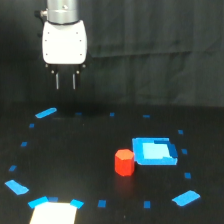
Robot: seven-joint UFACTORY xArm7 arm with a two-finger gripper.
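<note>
High at the back left, my gripper [66, 82] hangs well above the dark table, its two thin fingers apart and nothing visible between them. A red six-sided block [124, 163] stands on the table right of the middle, far forward of the gripper. Just behind and to the right of the block is a blue square tray [139, 152] with a white sheet or floor [158, 151] inside. From this view I cannot tell whether block and tray touch.
A cream-coloured piece [53, 213] lies at the front left edge, partly cut off. Flat blue strips [17, 187] and small blue marks dot the table. Another strip [186, 198] lies at the front right. The left middle is free of standing objects.
</note>
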